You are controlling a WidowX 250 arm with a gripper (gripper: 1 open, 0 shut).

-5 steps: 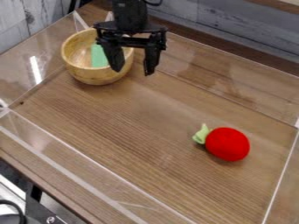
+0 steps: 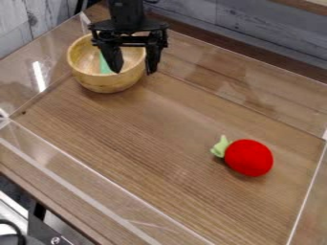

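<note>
My gripper (image 2: 132,61) hangs over a wooden bowl (image 2: 96,84) at the back left, its black fingers open and reaching down at the bowl's right side. A green item (image 2: 106,63) lies inside the bowl, partly hidden by the left finger. A red object with a pale green top (image 2: 248,157), like a toy tomato or strawberry, rests alone on the table at the front right.
The wooden table (image 2: 141,163) is otherwise clear in the middle and foreground. A grey panelled wall (image 2: 255,24) runs along the back, and black cable or hardware shows at the lower left corner.
My gripper has moved left, further over the bowl. The red object has stayed in place.
</note>
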